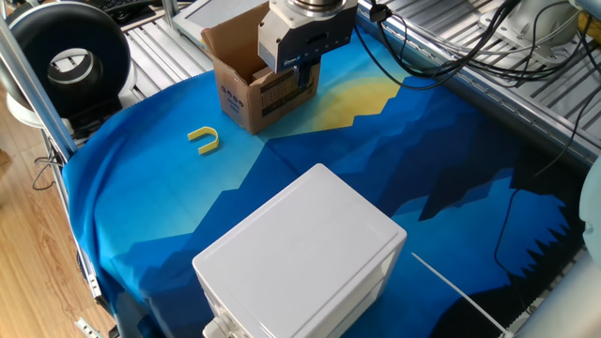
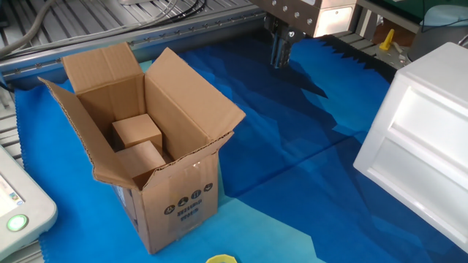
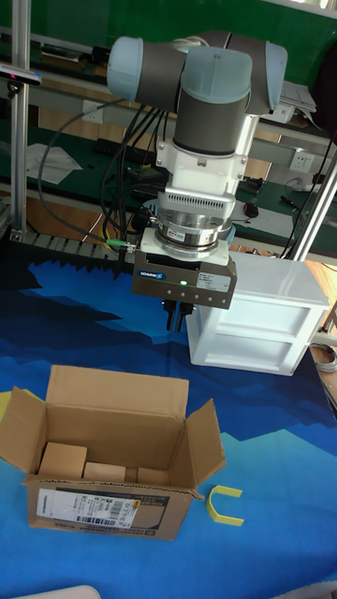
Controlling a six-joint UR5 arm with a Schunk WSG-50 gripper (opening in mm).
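My gripper (image 3: 178,317) hangs in mid-air, pointing down, with its dark fingers close together. Nothing shows held between them, but whether the fingers are open or shut is too small to tell. Below it in the third view, toward the camera, stands an open cardboard box (image 3: 95,507). Inside lie brown blocks, one (image 2: 137,131) farther back and another (image 2: 141,158) nearer the front. A yellow U-shaped piece (image 1: 215,141) lies flat on the blue cloth, apart from the box. The white drawer unit (image 1: 300,235) stands upright on the cloth.
The blue cloth (image 1: 122,207) is bare between the box and the drawer unit. A thin white rod (image 1: 457,292) is beside the unit. Cables (image 1: 451,66) run along the metal rail. At the second view's left edge sits a device with a green button (image 2: 17,223).
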